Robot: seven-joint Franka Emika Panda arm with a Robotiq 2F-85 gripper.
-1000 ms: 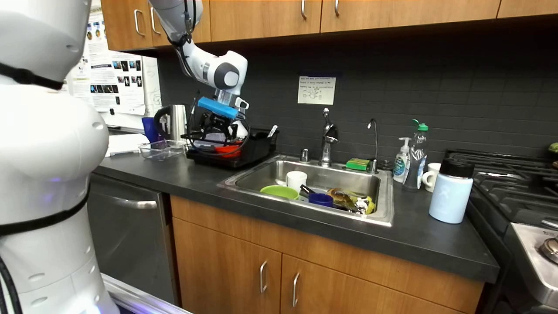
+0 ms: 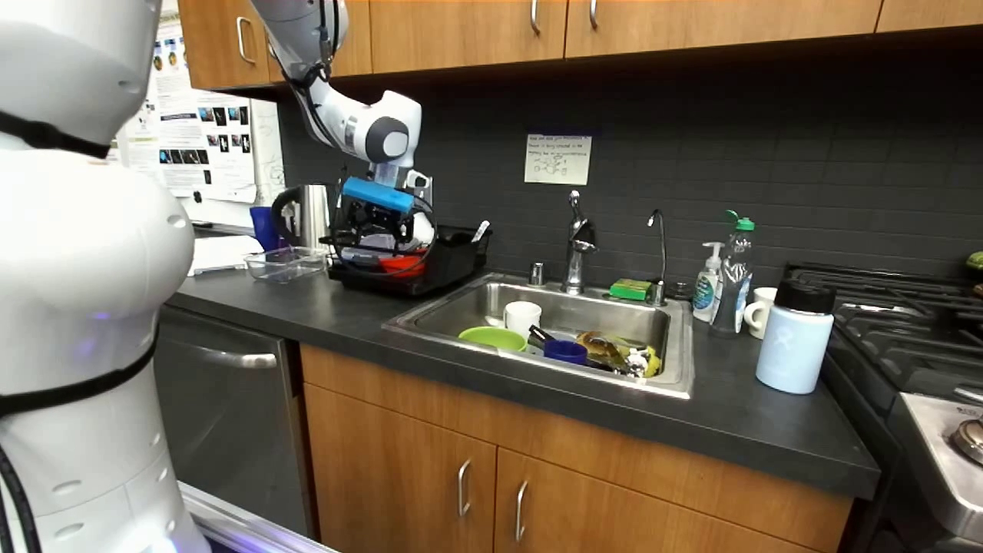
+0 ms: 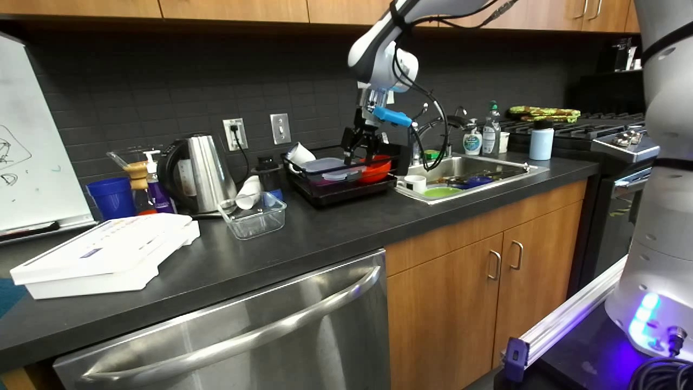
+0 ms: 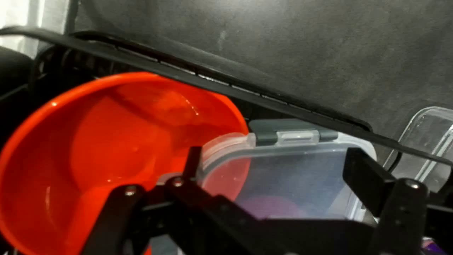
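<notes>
My gripper is open above the black dish rack [image 3: 328, 195], its fingers spread to either side of a clear container with a grey-clipped lid [image 4: 297, 178]. Whether the fingers touch that container cannot be told. Left of it in the wrist view, an orange-red bowl [image 4: 123, 127] lies in the rack, partly covered by the gripper's near finger. From exterior view 2, the gripper [image 3: 360, 156] points down between the lidded container [image 3: 325, 166] and the red bowl [image 3: 377, 170].
A white cup [image 3: 300, 156] rests at the rack's back left. An empty clear glass dish [image 3: 258, 221] and a kettle [image 3: 211, 170] stand left of the rack. To its right is the sink [image 2: 419, 319], holding a white mug [image 2: 522, 316] and a green bowl [image 2: 493, 338]. The front counter strip holds a flat white box at its left end.
The arm and gripper have shifted slightly left in exterior view 1, staying over the rack. The dishes in the rack and sink look unmoved.
</notes>
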